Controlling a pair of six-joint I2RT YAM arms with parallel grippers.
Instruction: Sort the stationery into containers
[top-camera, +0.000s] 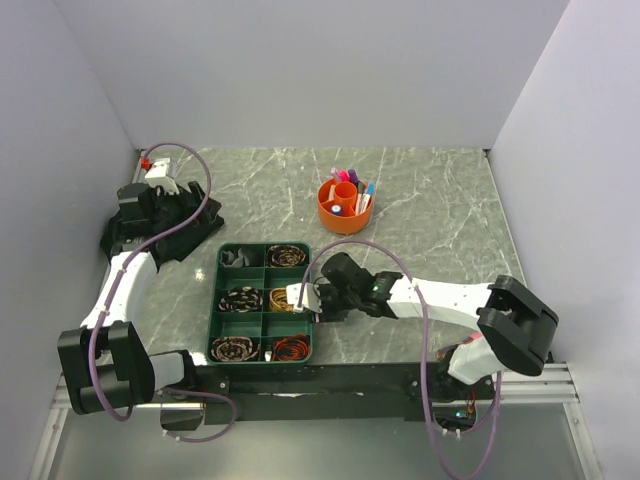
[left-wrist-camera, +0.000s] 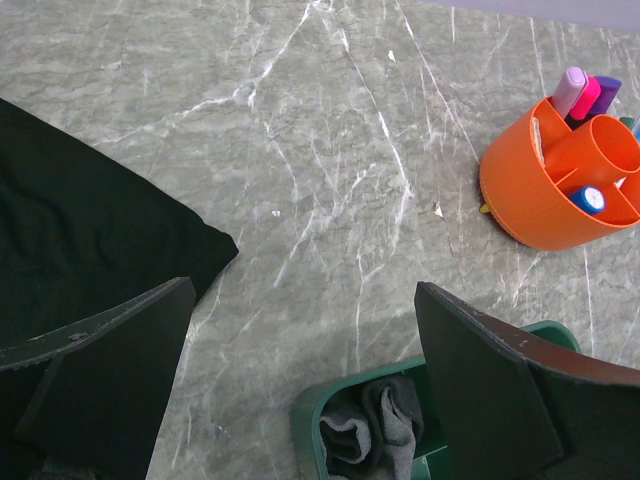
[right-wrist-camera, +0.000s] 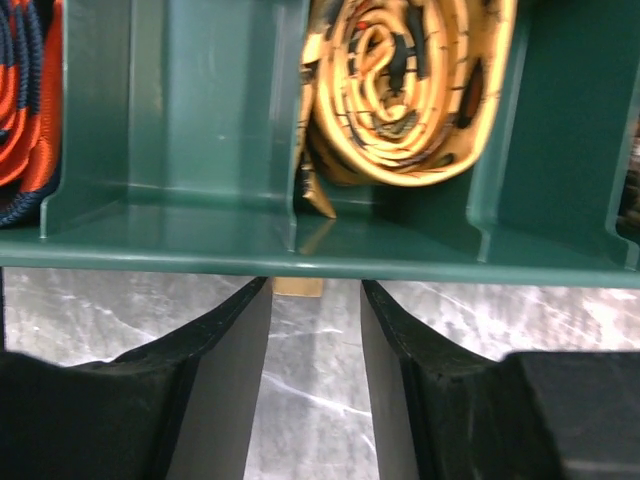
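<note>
An orange round holder (top-camera: 345, 219) with markers and small items stands at the back centre. A green divided tray (top-camera: 240, 324) holds coiled cords and grey cloth. My right gripper is open at the tray's right outer wall, with a small tan object (right-wrist-camera: 297, 287) on the table behind its fingertips, partly under the rim in the right wrist view. My left gripper is open and empty, over the back left near a black cloth (left-wrist-camera: 90, 225).
Pale walls enclose the marble table (top-camera: 435, 220) at the back and sides. The back right of the table is clear.
</note>
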